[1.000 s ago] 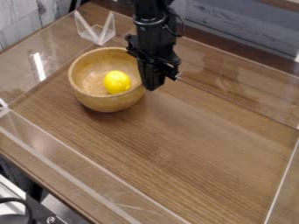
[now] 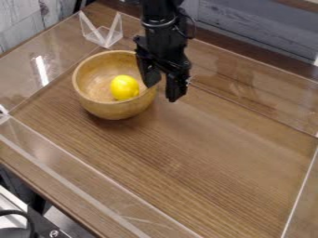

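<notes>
A round tan bowl [image 2: 96, 103] sits on the wooden table [image 2: 187, 167] at the left, with a yellow object [image 2: 125, 86] inside it, resting toward the right of the bowl. The black arm reaches down from the top, and my gripper [image 2: 161, 80] is open at the bowl's right rim, beside and slightly above the yellow object, not holding it.
A small clear wire or plastic item [image 2: 102, 30] stands at the back left. The table's right and front areas are bare. A dark cable shows at the lower left edge.
My gripper's lower parts have spread apart to the left and right at the bowl's rim. The bowl and yellow object look unmoved.
</notes>
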